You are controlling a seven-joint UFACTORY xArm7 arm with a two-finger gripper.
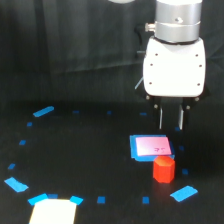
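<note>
My gripper [171,126] hangs at the right of the camera view, its two thin dark fingers apart with nothing seen between them. Below it and slightly left lies a flat pink piece [153,146] on a blue backing [136,154]. A red block [164,170] with a many-sided outline stands at the near right corner of the pink piece, in front of the gripper. How high the fingertips are above the table is hard to tell.
A pale, bright-topped object [53,212] is cut off by the bottom edge at the left. Blue tape strips [16,184] and small blue marks dot the dark table [75,150]. Its middle and left are mostly clear.
</note>
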